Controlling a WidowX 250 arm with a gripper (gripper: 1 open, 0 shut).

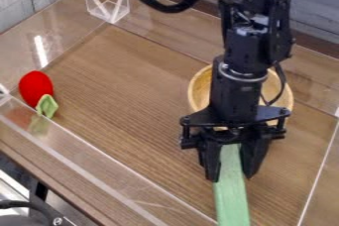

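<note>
The black gripper (228, 146) is low at the right of the camera view, shut on a long pale green object (231, 195) that extends from between its fingers toward the front edge of the view. Behind the arm, a pale tan bowl (200, 88) is partly hidden. At the left lie a red object (36, 86) and a small light green piece (47, 106) beside it.
The wooden table (126, 101) is clear in its middle. Clear plastic brackets stand at the upper left corner, and a clear rail runs along the front left. A wall borders the back.
</note>
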